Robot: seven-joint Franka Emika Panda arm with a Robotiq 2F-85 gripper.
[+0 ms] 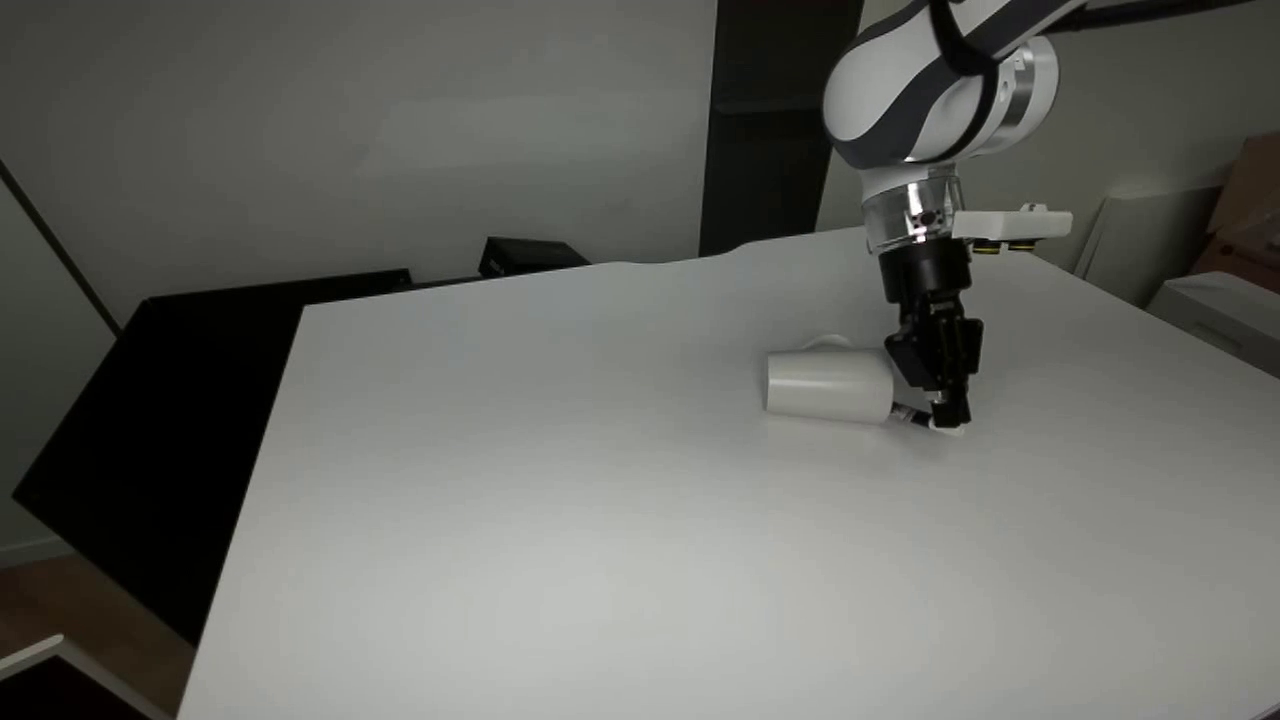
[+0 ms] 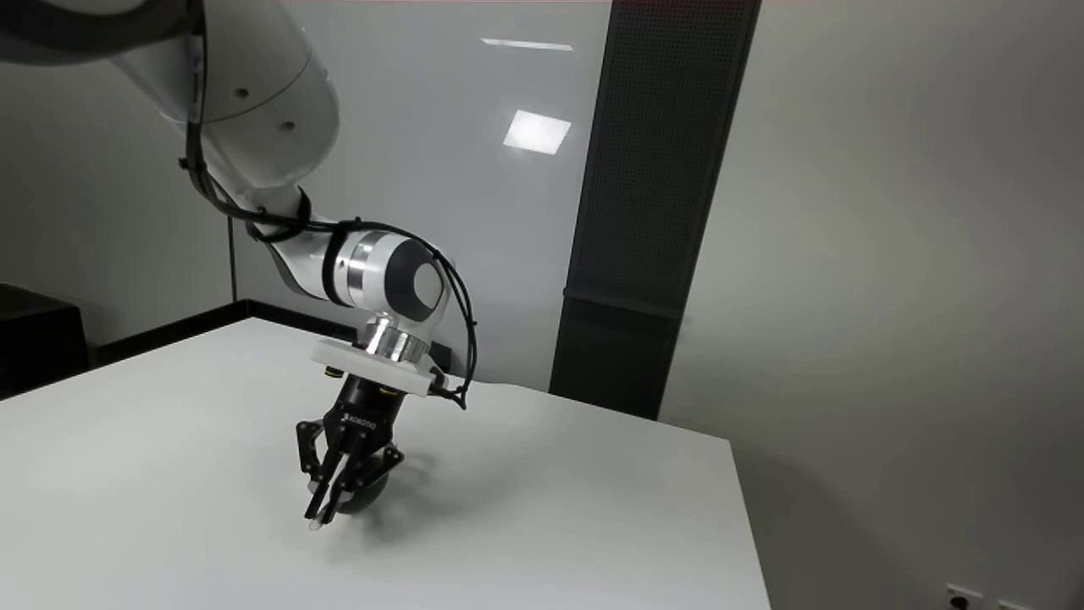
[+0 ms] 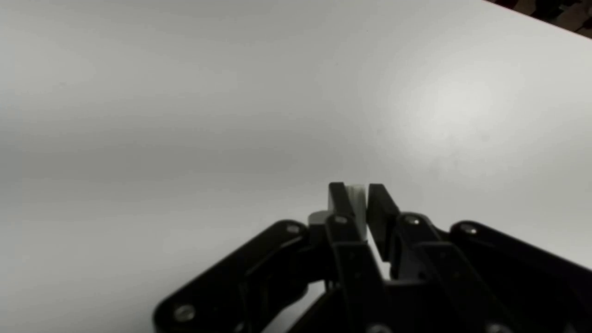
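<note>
A white mug (image 1: 828,385) lies on its side on the table, its handle on the far side and its mouth facing my gripper (image 1: 950,414). Out of the mouth sticks a black-and-white marker pen (image 1: 909,415), whose other part is inside the mug and hidden. My gripper is low over the table, shut on the pen's white end (image 3: 358,206), which shows between the fingers in the wrist view. From the other side, the mug's dark opening (image 2: 366,495) is just behind the gripper (image 2: 321,517), partly covered by it.
The white table (image 1: 540,516) is otherwise bare, with wide free room left of the mug and in front of it. A black box (image 1: 528,256) sits beyond the back edge. Boxes (image 1: 1224,306) stand past the right edge.
</note>
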